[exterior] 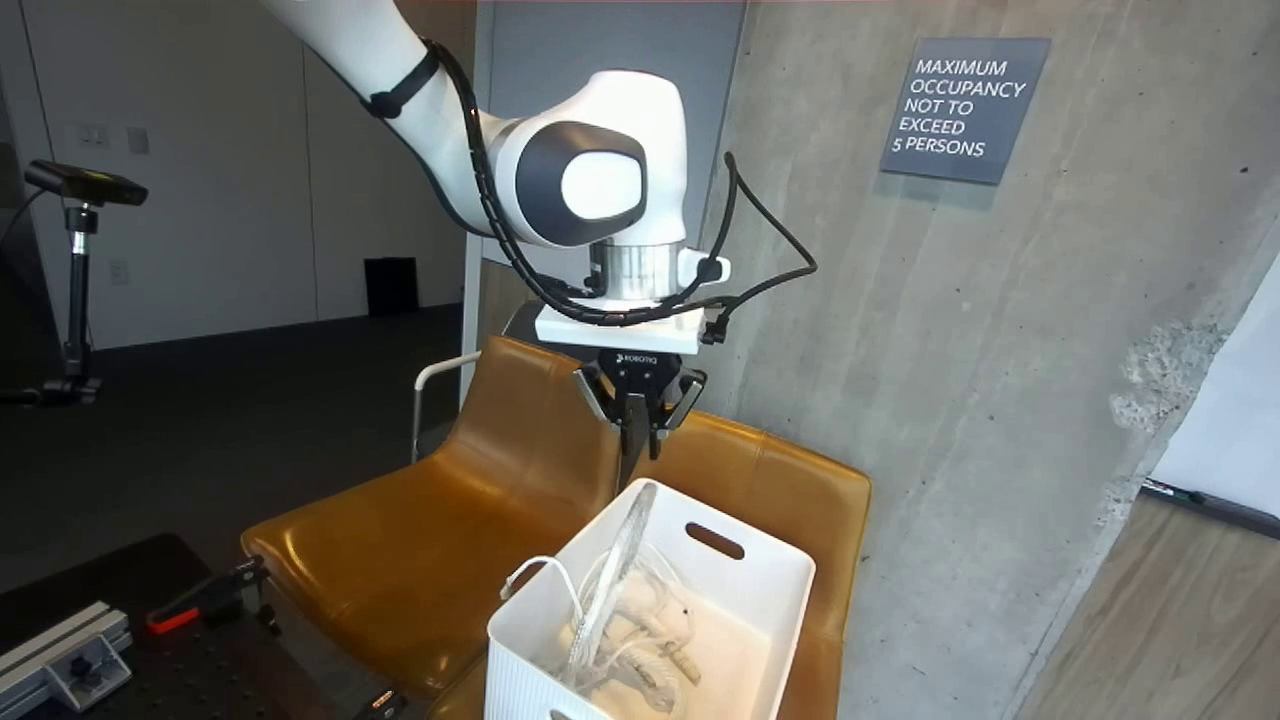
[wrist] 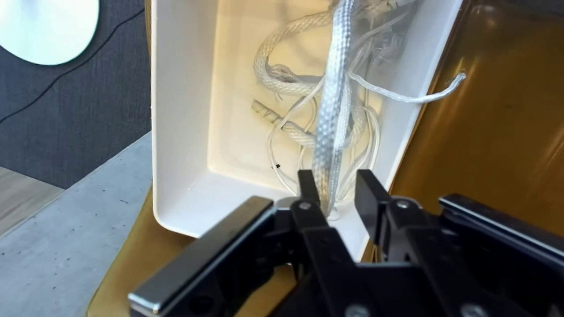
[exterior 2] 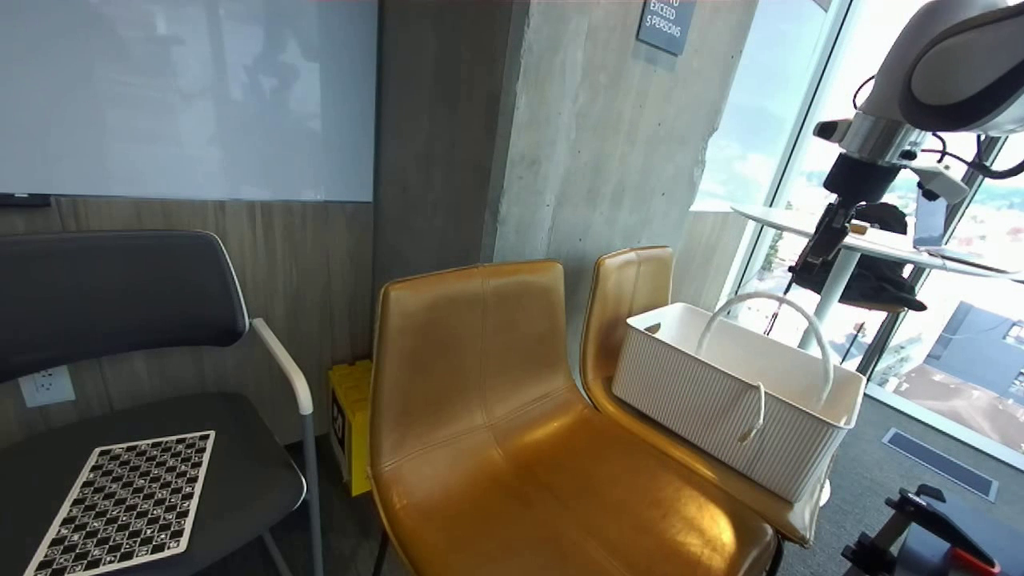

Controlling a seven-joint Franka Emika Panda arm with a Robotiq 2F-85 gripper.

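My gripper (exterior: 639,449) hangs above the white bin (exterior: 786,570) with its fingers apart. In the wrist view, a thick white braided rope (wrist: 334,79) runs up the picture from the gap between the fingertips, without being clamped. Exterior view 1 shows the rope's top just below the fingers. From the other side, the rope (exterior 2: 744,299) arches above the bin's rim. More rope and thin white cord (wrist: 291,84) lie coiled on the bin floor. One cord end (wrist: 433,97) hangs over the rim.
The bin stands on a brown leather chair (exterior: 846,480), close to a concrete wall (exterior: 960,360). A second brown chair (exterior: 396,540) is beside it. Part of the bin floor is bare. A clamp with a red part (exterior: 174,620) lies at the lower left.
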